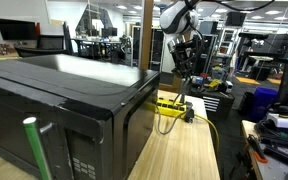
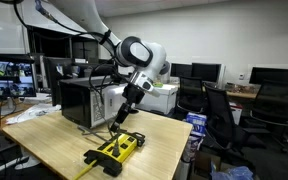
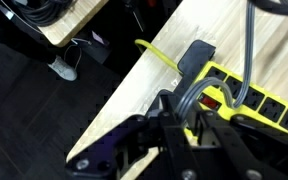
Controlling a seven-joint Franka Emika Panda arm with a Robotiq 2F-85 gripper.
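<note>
A yellow power strip [image 2: 114, 153] with black sockets lies on the wooden table. In the wrist view, the strip [image 3: 256, 98] runs diagonally, with a small red switch near its black end. My gripper [image 2: 115, 129] points down over it, its fingertips [image 3: 167, 102] close to the switch end. A grey cable [image 3: 246, 55] loops across the strip and passes in front of the gripper. That cable hides the space between the fingers, so neither how far apart they stand nor anything held there can be made out.
A black microwave-like box [image 1: 74, 100] stands on the table beside the strip. A yellow cord [image 3: 156, 53] leaves the strip's black end. Bare table [image 1: 189, 150] extends in front; office chairs [image 2: 269, 98] stand beyond.
</note>
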